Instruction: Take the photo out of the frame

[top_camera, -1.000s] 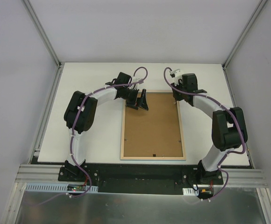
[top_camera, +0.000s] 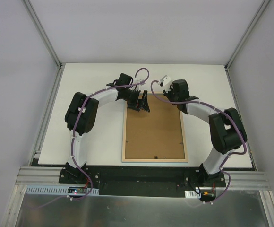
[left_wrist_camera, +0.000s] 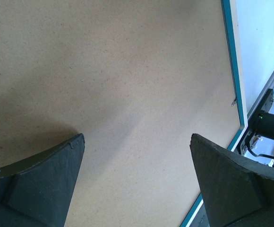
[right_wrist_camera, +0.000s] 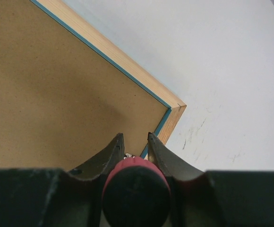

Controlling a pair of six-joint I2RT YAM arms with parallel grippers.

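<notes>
The picture frame (top_camera: 124, 127) lies with its brown backing board (top_camera: 154, 130) facing up; no photo shows. Its light wooden border has a teal inner edge. Over the frame's far right part, my right gripper is shut on a tool with a round black and red handle (right_wrist_camera: 136, 196), whose end faces the camera. The tool's tip is hidden. A small silvery bit (right_wrist_camera: 129, 155) shows just past the handle by the teal edge. My left gripper (top_camera: 141, 106) stands open above the board's far left part, its fingers (left_wrist_camera: 47, 182) wide apart with nothing between.
Small metal tabs (top_camera: 181, 142) sit along the frame's inner edges, another tab (left_wrist_camera: 234, 102) near a corner. A dark patch (top_camera: 156, 157) marks the near edge. White table (top_camera: 85, 146) lies free on both sides of the frame.
My right gripper, with the tool, has moved left and slightly nearer, from the frame's right border to over the far part of the board. The left arm and the frame stay put.
</notes>
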